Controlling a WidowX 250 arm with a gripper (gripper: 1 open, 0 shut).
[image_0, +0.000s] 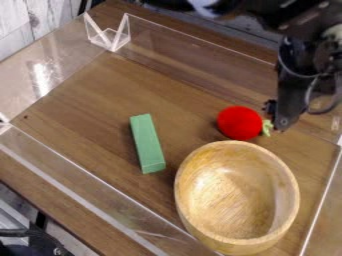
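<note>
A red toy vegetable with a green stem (239, 122) lies on the wooden table, right of centre. The dark gripper (278, 106) is at the upper right, close above and right of the red toy; whether its fingers are open or shut is hard to see. A wooden bowl (235, 197) sits at the lower right, and a green block (147, 143) lies to its left.
Clear acrylic strips edge the table (87, 105), with a clear bracket (108, 32) at the top left. The middle and left of the tabletop are free except for the green block.
</note>
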